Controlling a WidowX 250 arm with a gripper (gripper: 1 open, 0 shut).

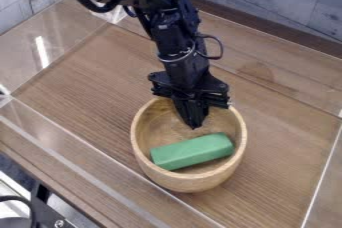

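A light wooden bowl [189,180] sits on the tabletop at the lower middle, holding a green rounded block [190,151] in its front part. My black arm comes down from the top, with its gripper [189,112] at the bowl's back rim, behind the green block and apart from it. The gripper's fingertips are dark and small in this view, so whether they are shut or hold anything is unclear.
The wooden table [80,92] is clear to the left and right of the bowl. A grey plank wall stands along the back. Black cables [16,212] lie at the bottom left corner.
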